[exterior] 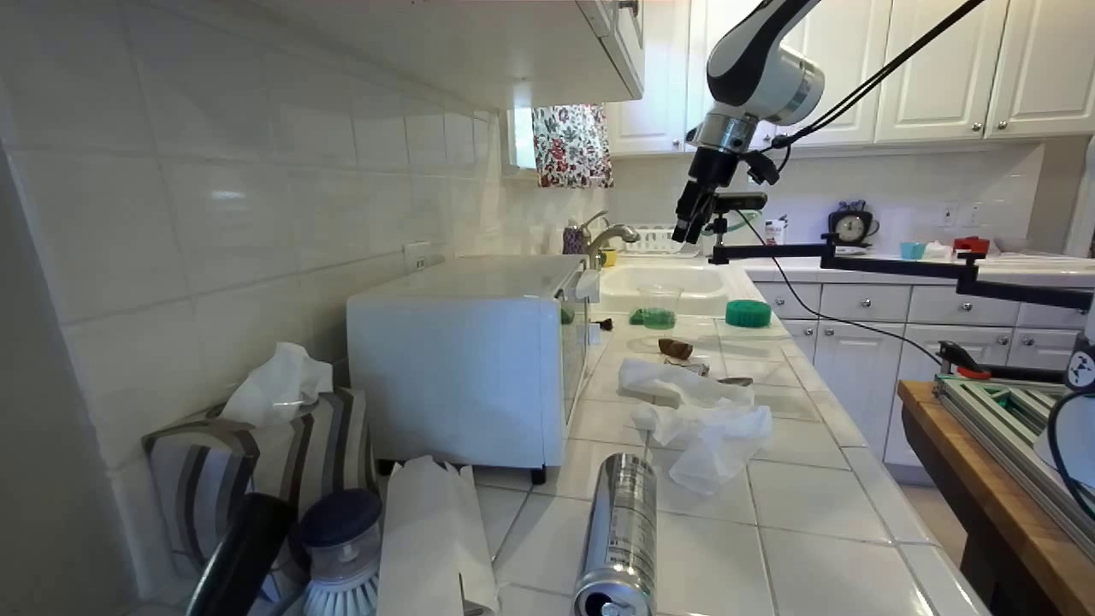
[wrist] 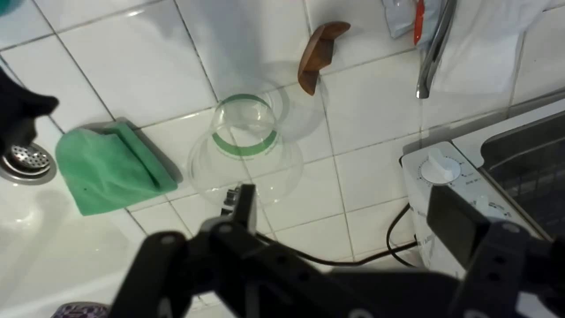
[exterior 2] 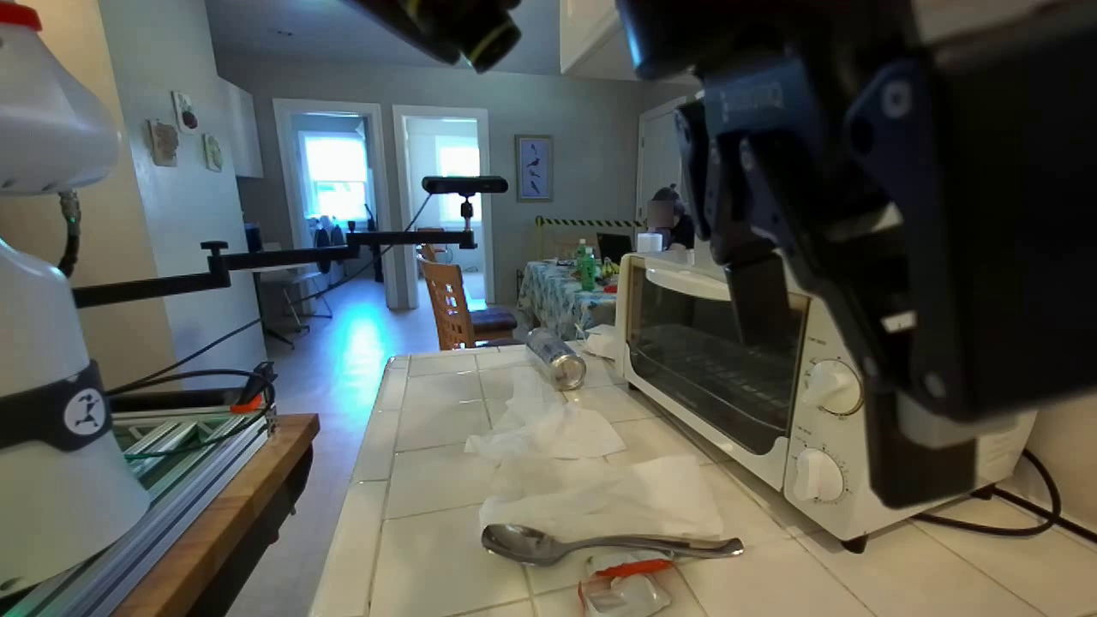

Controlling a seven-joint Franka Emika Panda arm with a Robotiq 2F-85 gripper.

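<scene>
My gripper stands open above the counter, its two dark fingers wide apart with nothing between them. Beneath it in the wrist view is a clear plastic cup [wrist: 245, 144] with green bands, next to a folded green cloth [wrist: 108, 167] at the sink's edge. A brown curved piece [wrist: 318, 55] lies farther off on the tiles. In exterior view 1 the gripper hangs high near the sink, well above the cup [exterior: 659, 308]. Close up in exterior view 2, its blurred fingers [exterior 2: 915, 442] cover part of the toaster oven.
The toaster oven [exterior 2: 720, 360] stands along the wall, its cord trailing behind. A spoon [exterior 2: 617, 545], a small packet [exterior 2: 627, 591], white paper [exterior 2: 607, 494] and a silver can [exterior: 621, 534] lie on the counter. Near the sink [exterior: 616, 287] sits a green round object [exterior: 748, 313].
</scene>
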